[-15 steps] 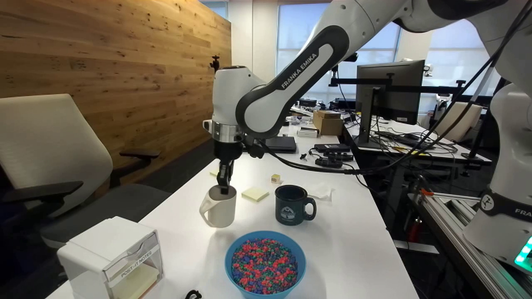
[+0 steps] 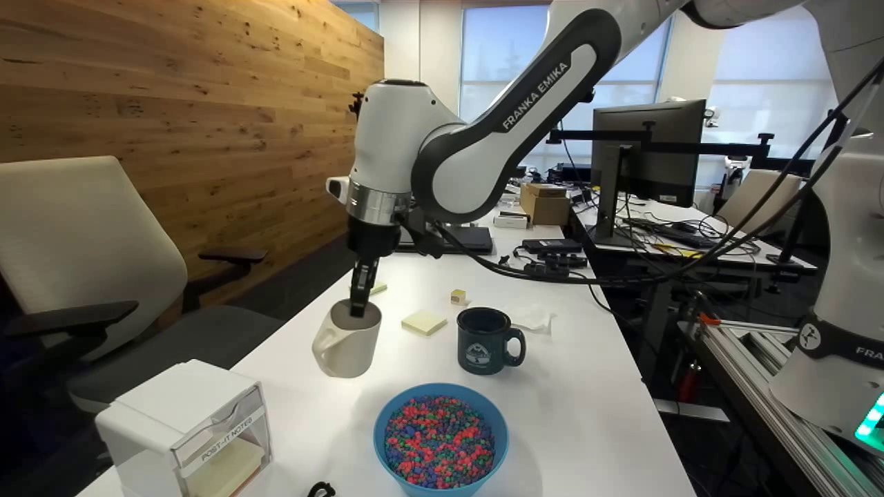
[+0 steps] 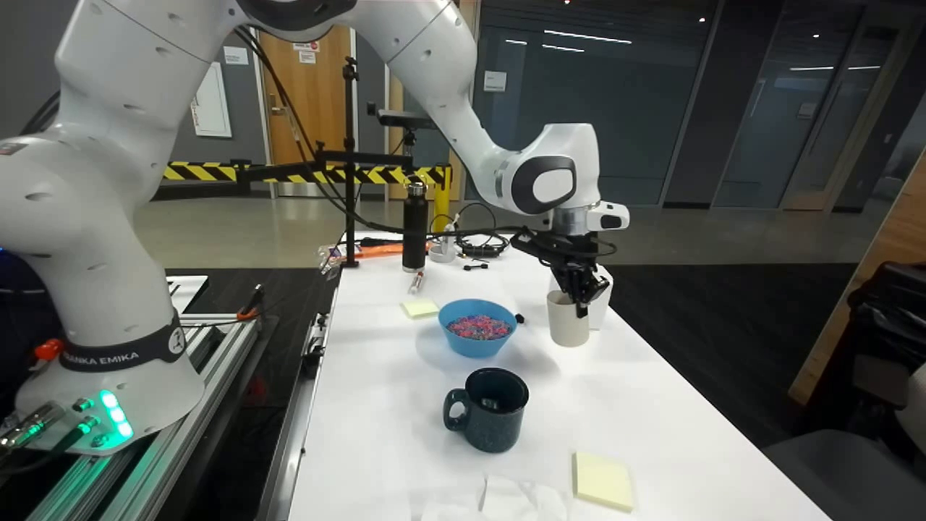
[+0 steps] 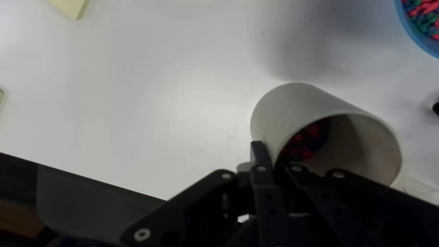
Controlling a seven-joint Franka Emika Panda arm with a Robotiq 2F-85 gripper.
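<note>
A cream mug [image 2: 349, 344] hangs slightly tilted above the white table, held by its rim. My gripper is shut on that rim, one finger [image 4: 260, 153] outside the wall and the other hidden at the mug's mouth. Inside the mug [image 4: 296, 101], red, dark blue and green pieces [image 4: 307, 138] lie toward the bottom in the wrist view. A blue bowl [image 2: 380, 447] full of similar coloured pieces [image 2: 439, 443] stands on the table, apart from the mug. In exterior view 2, the mug [image 3: 566, 325] is right of the bowl [image 3: 475, 346].
A dark green mug [image 2: 485, 344] stands upright beyond the bowl. Near it lie a yellow note pad [image 2: 423, 322], a small yellow block [image 2: 458, 295] and a crumpled tissue [image 2: 534, 319]. A white Post-it dispenser [image 2: 186, 426] occupies the table's near left in exterior view 1.
In exterior view 1, my gripper and the cream mug have moved left, away from the bowl's side, and the mug has turned and leans more. The bowl and green mug stayed put.
</note>
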